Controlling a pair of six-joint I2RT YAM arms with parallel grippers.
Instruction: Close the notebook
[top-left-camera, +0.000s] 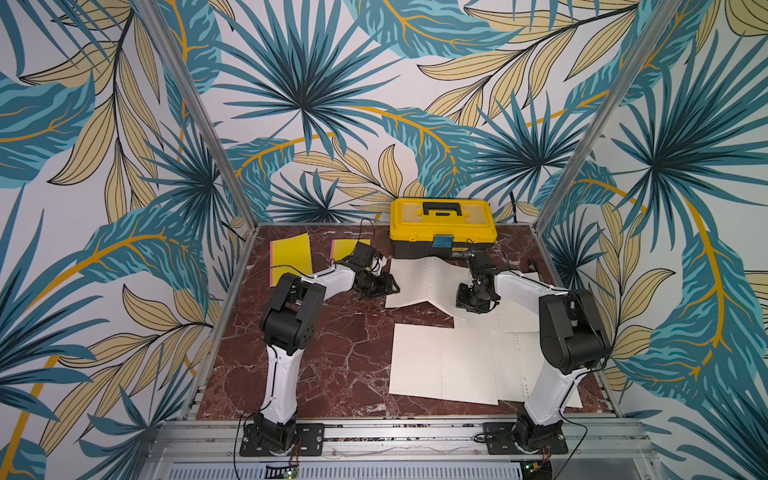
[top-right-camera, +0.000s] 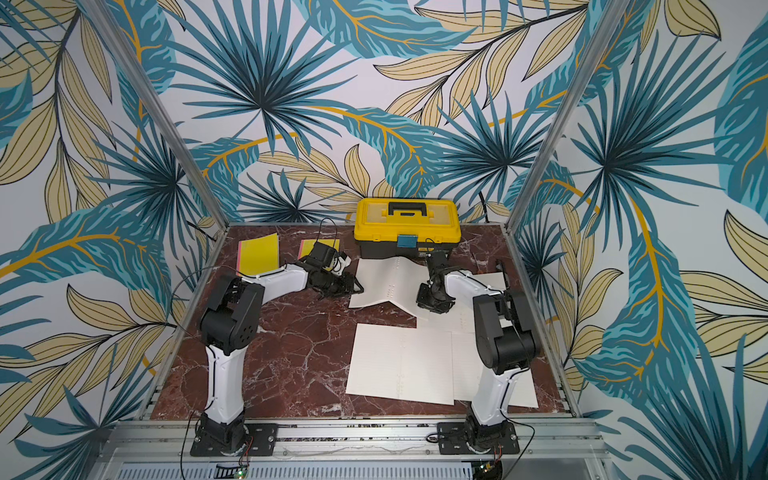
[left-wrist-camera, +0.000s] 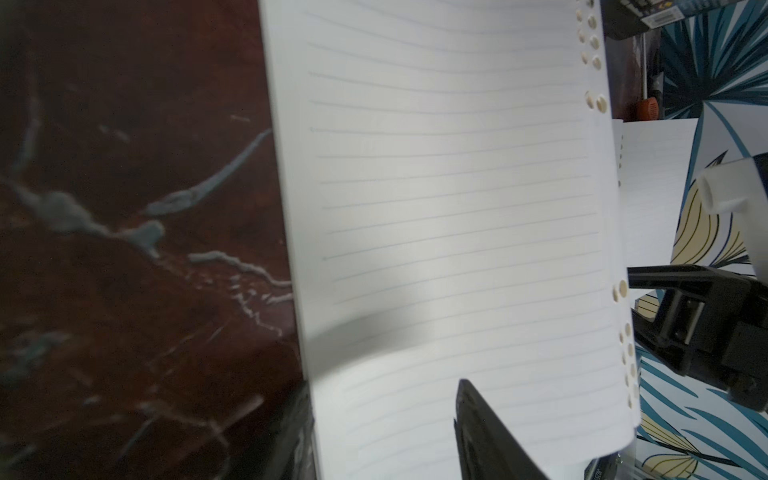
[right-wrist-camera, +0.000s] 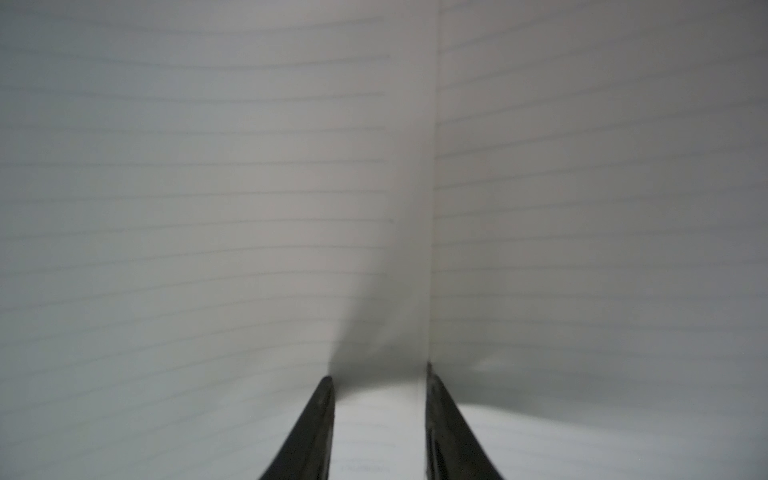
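Note:
An open notebook with lined white pages (top-left-camera: 409, 280) lies in front of the toolbox. Its middle is bowed up along the punched spine in the top left view. My left gripper (top-left-camera: 390, 285) is at its left edge. In the left wrist view that gripper has its fingers apart, one near the page's edge and the other over the page (left-wrist-camera: 456, 216). Over the right half is my right gripper (top-left-camera: 472, 300). Its fingers (right-wrist-camera: 306, 440) stand part open close above the pages in the right wrist view, with nothing seen held between them.
A yellow toolbox (top-left-camera: 442, 220) stands right behind the notebook. More open white notebooks (top-left-camera: 420, 364) lie in front and to the right. Yellow notebooks (top-left-camera: 291, 257) are at the back left. The front left of the table (top-left-camera: 336, 352) is bare.

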